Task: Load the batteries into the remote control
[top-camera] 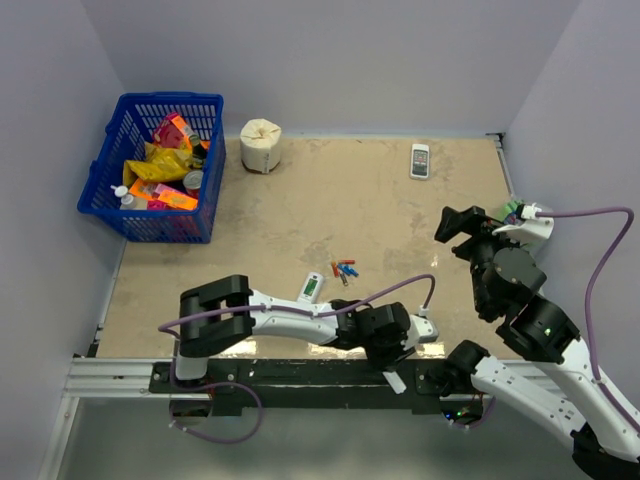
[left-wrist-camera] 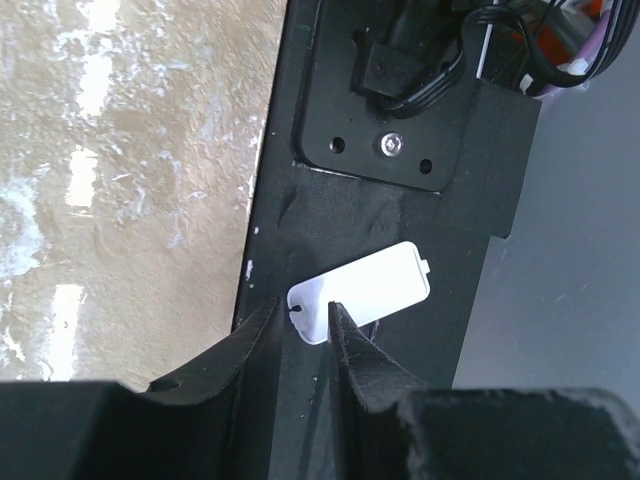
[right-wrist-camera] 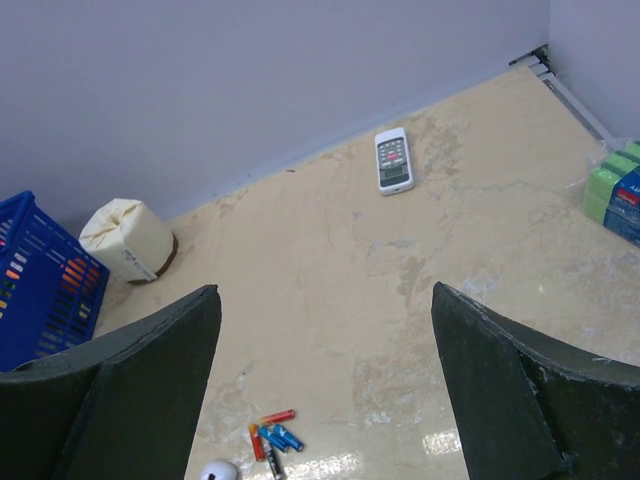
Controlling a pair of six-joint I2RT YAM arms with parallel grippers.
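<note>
A white flat piece, seemingly a battery cover (left-wrist-camera: 365,290), lies on the black front rail (left-wrist-camera: 250,250); my left gripper is low over its near end, fingers partly apart, with a grip on it not clear. A remote (top-camera: 309,288) with green inside lies on the table beside several loose batteries (right-wrist-camera: 273,435). A second white remote (right-wrist-camera: 394,160) lies at the back right. My right gripper is open and raised at the right, nothing between its fingers.
A full blue basket (top-camera: 90,200) stands at back left, beside a white roll (top-camera: 260,146). A green-blue pack (right-wrist-camera: 615,195) lies at the right wall. The table's back middle is clear.
</note>
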